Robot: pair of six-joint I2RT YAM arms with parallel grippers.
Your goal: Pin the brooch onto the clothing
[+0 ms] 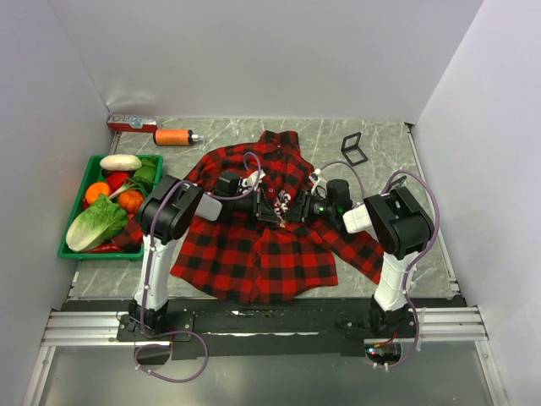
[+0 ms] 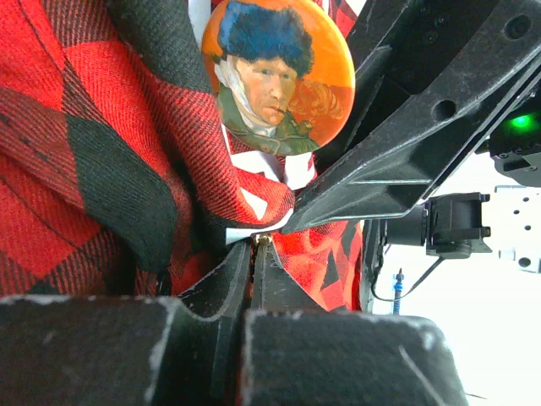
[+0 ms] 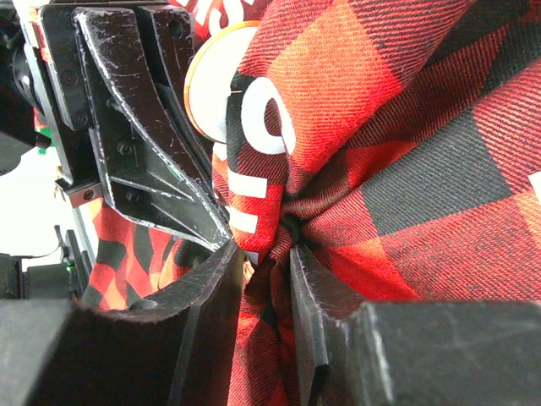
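Note:
The red-and-black checked shirt (image 1: 254, 262) lies spread on the table with both grippers meeting at its middle. In the left wrist view the round portrait brooch (image 2: 275, 80) rests against a white-printed fold, beside a finger of the right gripper. My left gripper is shut below that fold, with a small gold-coloured bit at its tips; whether this is the brooch's pin is hard to tell. In the right wrist view, my right gripper is closed on a bunched ridge of the shirt. The brooch's edge (image 3: 210, 89) shows there beyond the cloth; its back is in view.
A green basket (image 1: 62, 245) of vegetables stands on the left, close to the left arm. An orange bottle (image 1: 173, 137) and a red box (image 1: 133, 123) lie at the back left. A small black open frame (image 1: 353, 149) sits at the back right.

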